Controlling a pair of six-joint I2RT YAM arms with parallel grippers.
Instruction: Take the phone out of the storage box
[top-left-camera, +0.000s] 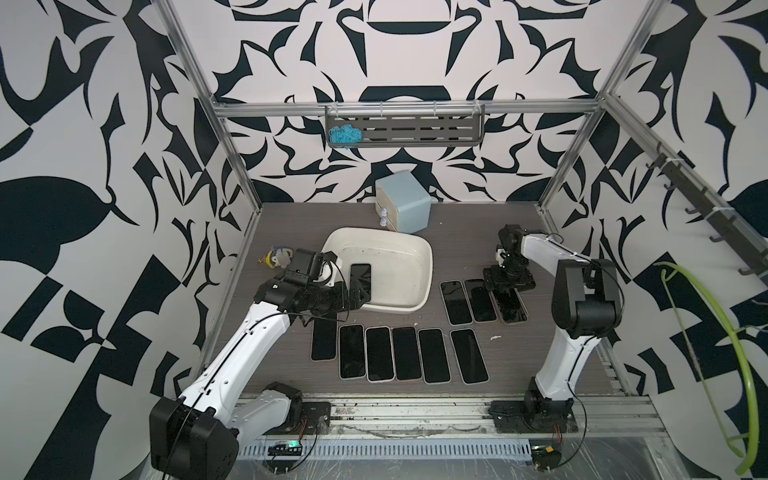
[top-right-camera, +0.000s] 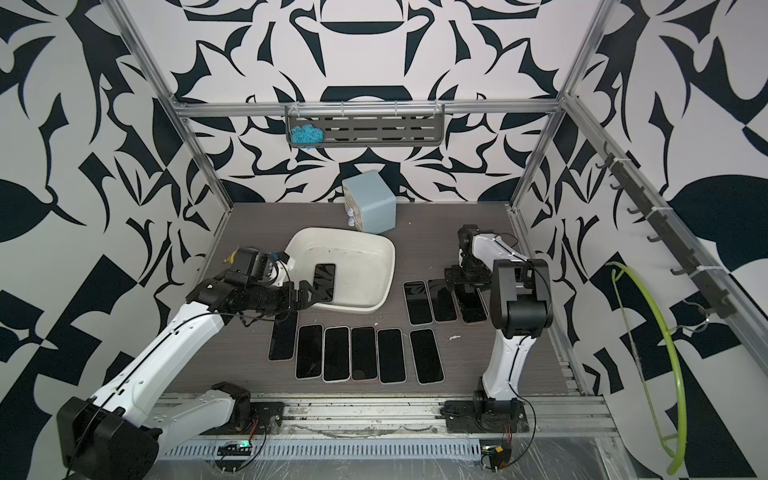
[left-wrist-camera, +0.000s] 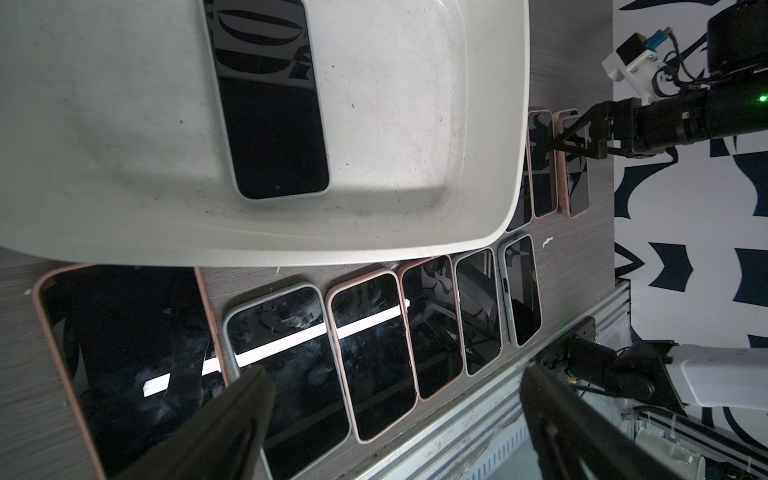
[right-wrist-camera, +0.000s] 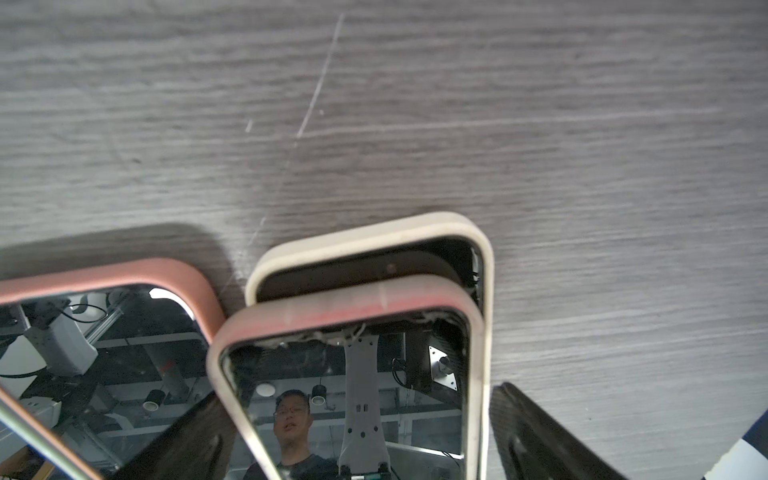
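Note:
The white storage box (top-left-camera: 400, 272) sits mid-table with one black phone (left-wrist-camera: 276, 128) lying inside it. My left gripper hangs open over the box's front left edge and the phones laid in a row below it, nothing between its fingers. My right gripper holds a pink-cased phone by its sides at the right group of phones, just above a cream-cased phone (right-wrist-camera: 368, 236).
Several phones (top-left-camera: 405, 352) lie along the table front, more (top-left-camera: 456, 302) right of the box. A blue cube-shaped container (top-left-camera: 408, 204) stands at the back, a small yellow toy (top-left-camera: 274, 257) at left. Bare table shows back right.

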